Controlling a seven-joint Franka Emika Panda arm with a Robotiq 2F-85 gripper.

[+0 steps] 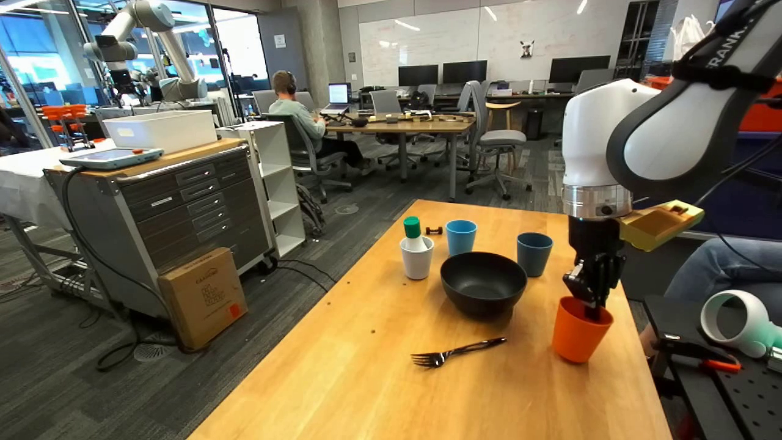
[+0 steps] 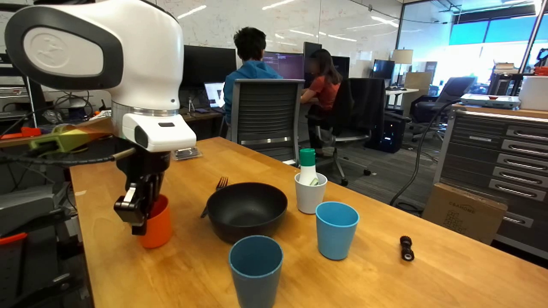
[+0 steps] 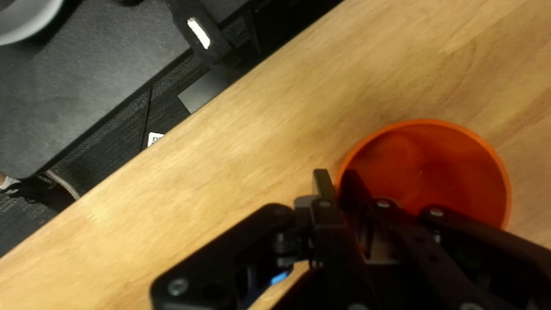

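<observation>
An orange cup (image 1: 579, 337) is near the table's right edge in exterior view 1. My gripper is shut on its rim, one finger inside the cup and the other outside, as the wrist view shows. From exterior view 2, the same orange cup (image 2: 157, 226) is partly covered by the black gripper (image 2: 144, 220). Looking down in the wrist view, the inside of the orange cup (image 3: 428, 165) shows no object, though the fingers hide its lower part. Whether its base touches the table cannot be told for sure.
A black bowl (image 1: 484, 285) sits left of the orange cup, with a black fork (image 1: 458, 352) in front. Behind are a dark blue cup (image 1: 534, 253), a light blue cup (image 1: 461, 237) and a white cup (image 1: 417, 260) holding a green-capped bottle (image 1: 412, 228). The near table is clear.
</observation>
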